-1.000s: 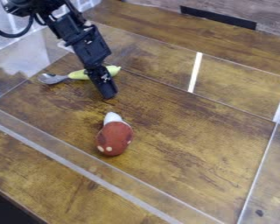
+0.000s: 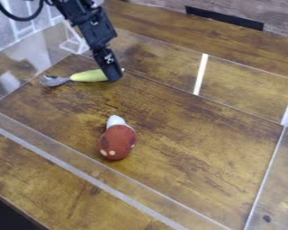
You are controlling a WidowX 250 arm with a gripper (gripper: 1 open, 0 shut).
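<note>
My black gripper (image 2: 109, 72) reaches down from the upper left, shut, its tips low over the right end of a pale yellow-green object (image 2: 86, 76). That object lies on the wooden table with a silver spoon-like end (image 2: 57, 81) pointing left; whether the tips touch it I cannot tell. A red mushroom-shaped toy (image 2: 118, 143) with a white stem and light spots lies lower in the middle, apart from the gripper.
The wooden table (image 2: 207, 135) is mostly bare on the right and at the bottom. Clear low borders run along its left, right and front, with a white strip (image 2: 202, 74) at the upper middle.
My gripper has moved up and slightly right, from in front of the yellow-green object to over its right part. The objects on the table show no clear movement.
</note>
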